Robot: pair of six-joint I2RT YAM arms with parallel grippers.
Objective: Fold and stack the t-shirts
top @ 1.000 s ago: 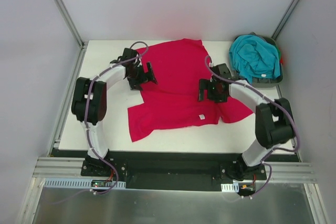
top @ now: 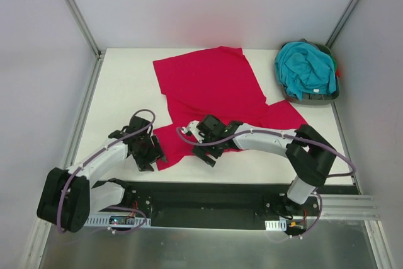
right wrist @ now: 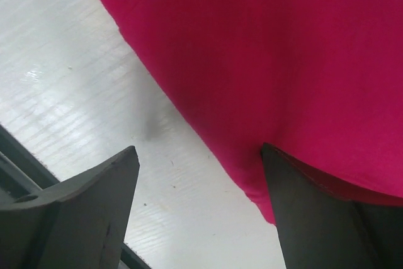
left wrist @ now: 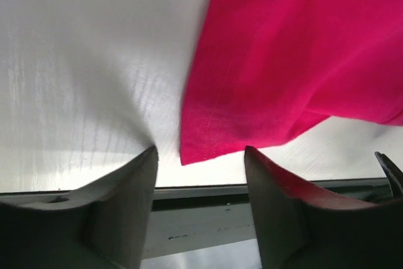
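Observation:
A red t-shirt lies spread over the white table, its body at the back and a sleeve out to the right. My left gripper stands open at the shirt's near-left corner. In the left wrist view, that red corner shows ahead of and between its parted fingers. My right gripper is open over the shirt's near edge. In the right wrist view, the hem passes between its fingers and behind the right-hand finger. Whether either gripper touches cloth, I cannot tell.
At the back right, a dark basket holds a teal shirt and other cloth. Bare white table lies left of the shirt. The table's dark front edge runs close to both grippers.
Both grippers have come from over the shirt's middle to its near edge, the right one also moving left. The shirt looks unmoved.

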